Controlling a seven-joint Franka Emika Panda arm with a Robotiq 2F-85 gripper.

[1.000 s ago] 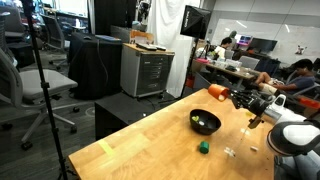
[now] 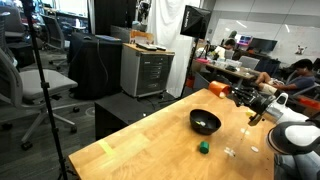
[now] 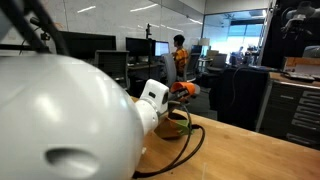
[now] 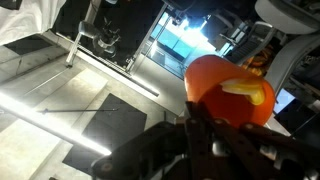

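Above the table, my gripper (image 2: 231, 92) is shut on an orange cup (image 2: 216, 89), which is tilted well over on its side. The wrist view looks into the cup (image 4: 232, 88), where something yellow (image 4: 243, 90) shows against the inner wall. Below the cup and slightly left of it, a black bowl (image 2: 205, 123) stands on the table with a small pale item visible inside. In exterior view 2 the cup (image 3: 182, 90) hangs over the bowl, and the white arm covers much of the scene.
A small green object (image 2: 204, 147) sits on the wooden table (image 2: 150, 148) in front of the bowl. The table's left part is mostly bare. A dark box (image 2: 118, 112) stands at its far left edge, and small pale scraps lie near the arm's base.
The cup and gripper stay in nearly the same place and tilt. No clear movement of the bowl or the green object shows.
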